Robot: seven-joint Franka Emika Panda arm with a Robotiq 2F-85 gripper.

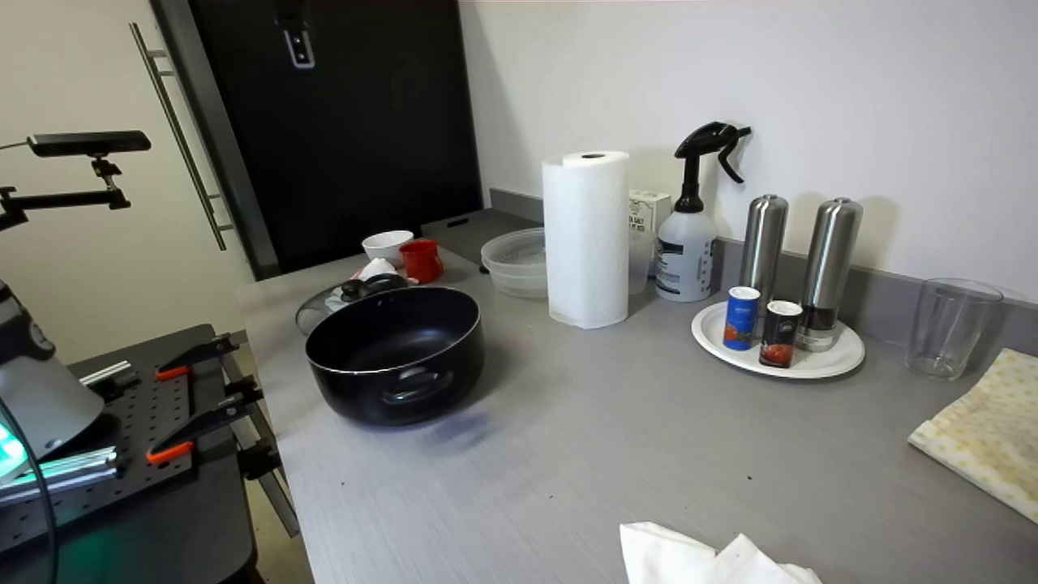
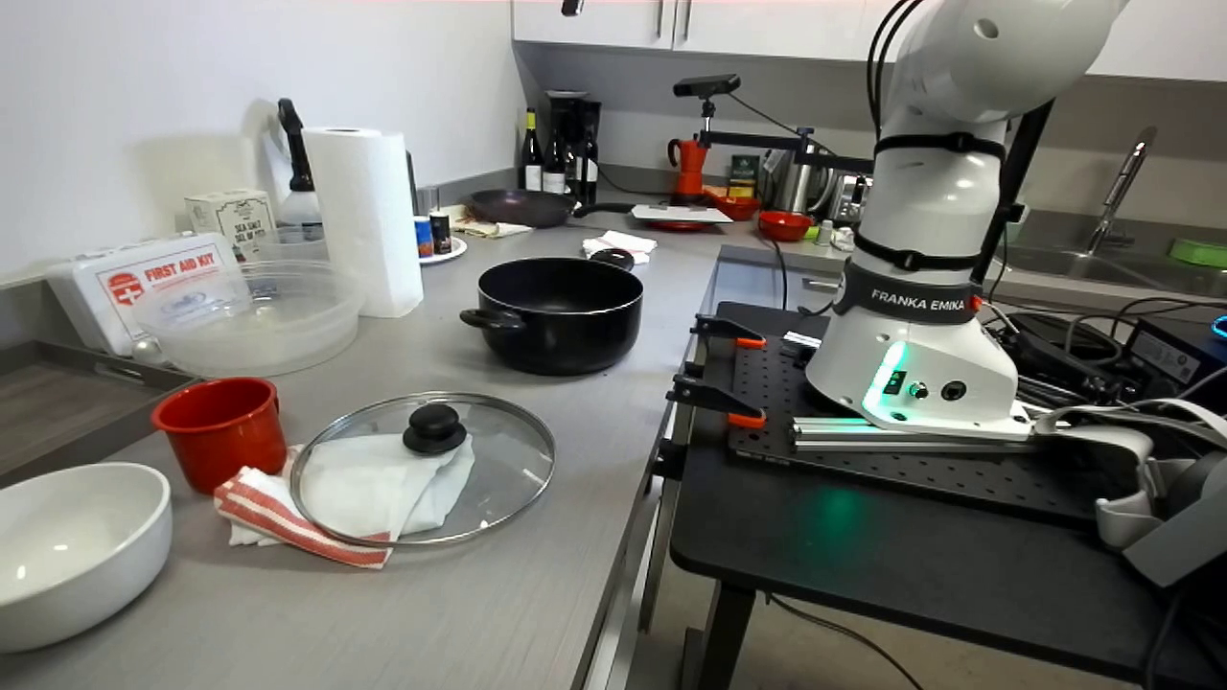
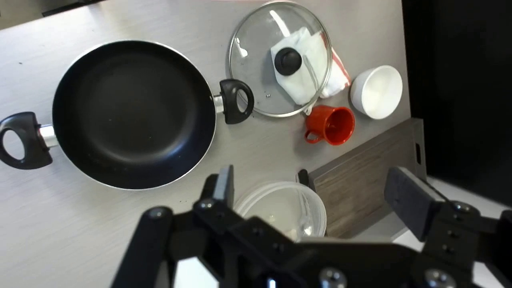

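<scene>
Wide apart, the fingers of my gripper show in the wrist view with nothing held between them. It hangs high above the counter; only a tip of the gripper (image 1: 298, 45) enters the top of exterior view 1. A black two-handled pot (image 2: 559, 333) stands uncovered and looks empty inside. Beside it lies a glass lid (image 2: 495, 483) with a black knob, resting partly over a white cloth with red stripes (image 2: 301, 523). A red mug (image 3: 339, 125) and a white bowl (image 3: 377, 92) are close to the lid.
A clear plastic tub (image 2: 263, 333), paper towel roll (image 1: 586, 238) and spray bottle (image 1: 685, 255) line the wall. The white plate (image 1: 710, 336) carries shakers and steel grinders, with a clear glass (image 1: 951, 331) to its right. Open counter lies in front of the plate.
</scene>
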